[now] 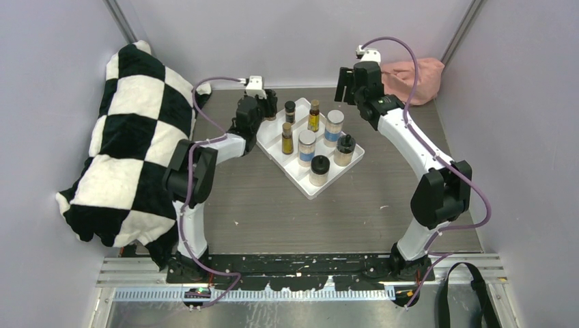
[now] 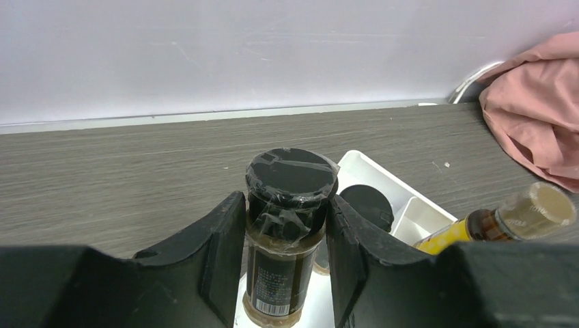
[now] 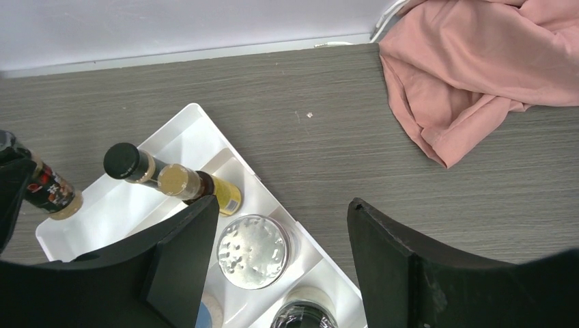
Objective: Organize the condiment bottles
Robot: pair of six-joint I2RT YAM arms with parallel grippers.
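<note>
A dark bottle with a tape-wrapped black cap is upright, gripped around the cap by my left gripper. That gripper is over the back-left end of the white tray; whether the bottle's base touches the tray I cannot tell. Inside the tray stand a small black-capped bottle, a yellow-labelled bottle, a brown bottle, two jars with blue bands and two black-lidded jars. My right gripper hangs behind the tray's right side, open and empty.
Pink cloth lies at the back right corner. A checkered cushion fills the left side. The wooden table is bare in front of the tray and to its right.
</note>
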